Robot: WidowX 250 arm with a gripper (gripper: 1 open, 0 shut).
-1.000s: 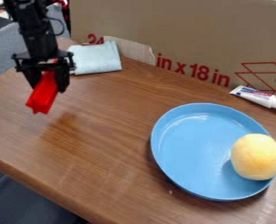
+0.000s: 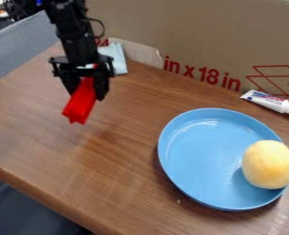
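Note:
My black gripper [image 2: 85, 75] hangs over the left part of the wooden table, shut on a red block [image 2: 79, 103] that it holds at a tilt, its lower end pointing down toward the front-left. To the right, a blue plate [image 2: 195, 156] carries a round pale yellow object [image 2: 267, 165] on its right side.
A folded light blue cloth [image 2: 115, 57] lies behind the gripper. A toothpaste tube [image 2: 271, 101] rests at the back right, before a cardboard wall [image 2: 208, 41]. The table's middle and front left are clear; its edge drops off at lower left.
The gripper and red block have moved to the right and somewhat toward the front over the last second. The plate and other objects are unmoved.

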